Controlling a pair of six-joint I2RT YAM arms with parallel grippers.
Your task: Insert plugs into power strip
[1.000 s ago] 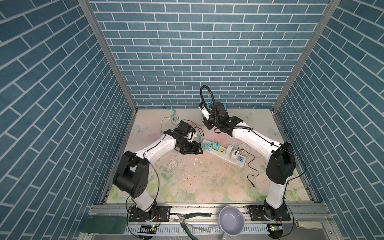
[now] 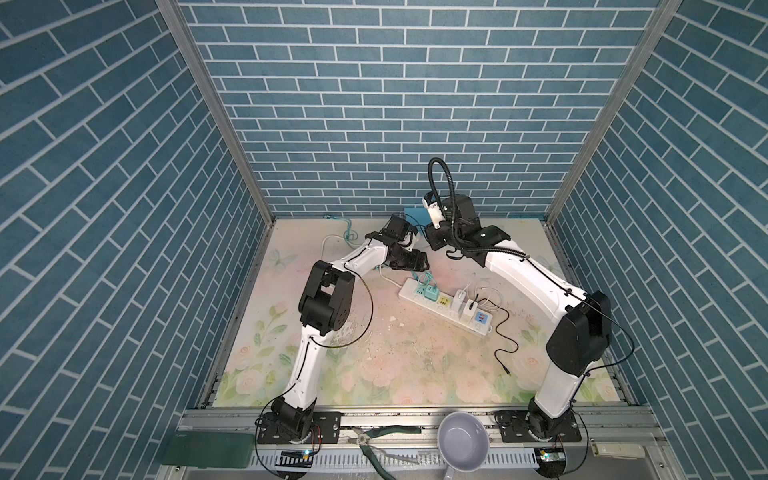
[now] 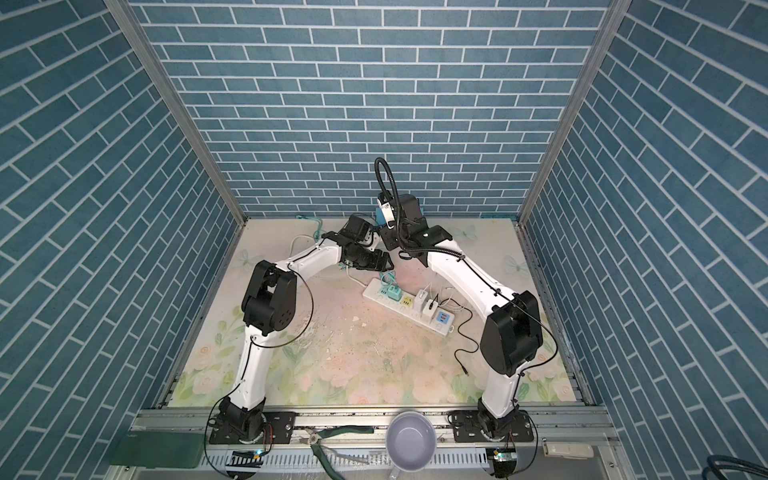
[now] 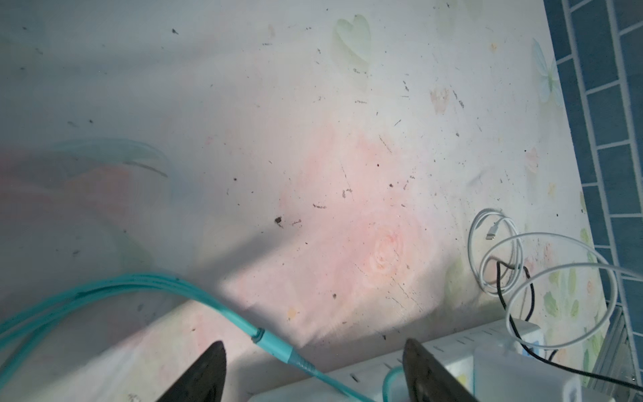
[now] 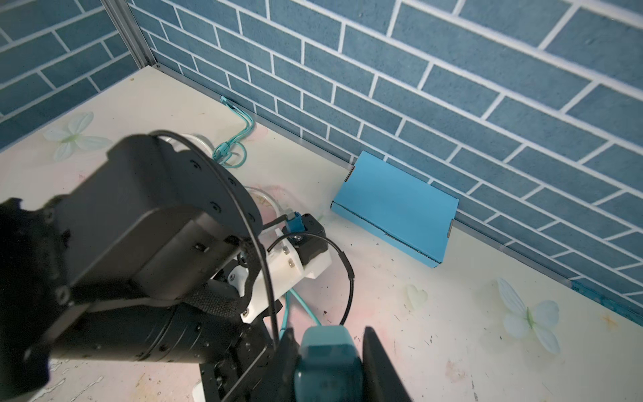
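A white power strip lies diagonally at centre right, carrying a teal plug and white plugs. My left gripper stands part open just behind and above the strip's left end, over a teal cable that runs down between its fingers; whether it touches the cable is unclear. My right gripper is high at the back middle, shut on a teal object, probably a plug.
A blue box lies at the back wall. Coiled teal cable lies back left. White and black cables lie behind the strip's right part. The front of the table is clear.
My left gripper has moved back and right, away from the table's middle left. My right gripper has moved rightward.
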